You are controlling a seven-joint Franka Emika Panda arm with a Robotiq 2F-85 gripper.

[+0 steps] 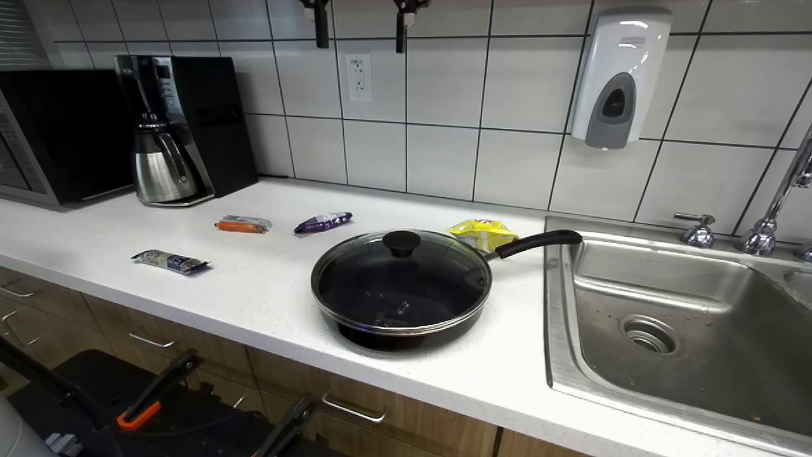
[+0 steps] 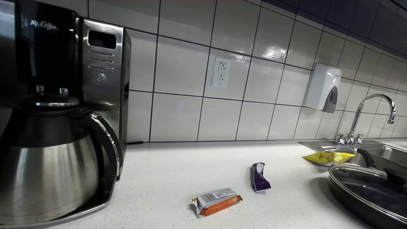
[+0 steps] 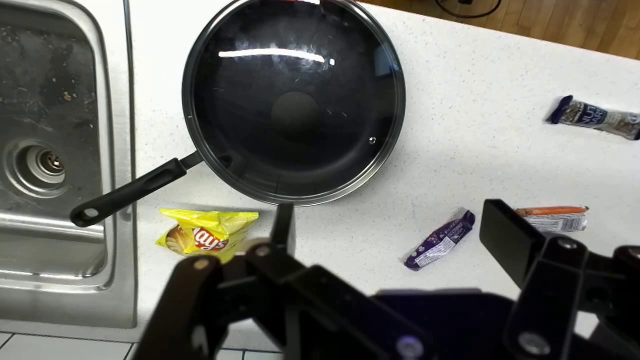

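Observation:
My gripper is open high above the counter, its two fingers wide apart and nothing held. In exterior view 1 its fingertips [image 1: 321, 29] show at the top edge against the tiles. Below, a black frying pan [image 1: 403, 339] stands on the counter under a glass lid [image 1: 365, 285] with a dark knob [image 1: 401, 243]. The pan's handle [image 3: 129, 192] reaches over the sink edge. Behind the pan lies a yellow Lay's bag [image 3: 207, 234]. A purple wrapped bar [image 3: 441, 240], an orange-and-silver packet [image 1: 243, 224] and a nut bar [image 1: 171, 261] lie apart on the counter.
A metal sink [image 1: 559, 327] with a faucet [image 2: 356, 118] borders the pan's side. At the other end stand a coffee maker [image 1: 217, 125] with its steel carafe [image 1: 158, 167] and a microwave [image 1: 61, 129]. Bare counter [image 1: 251, 282] lies between the packets and the pan.

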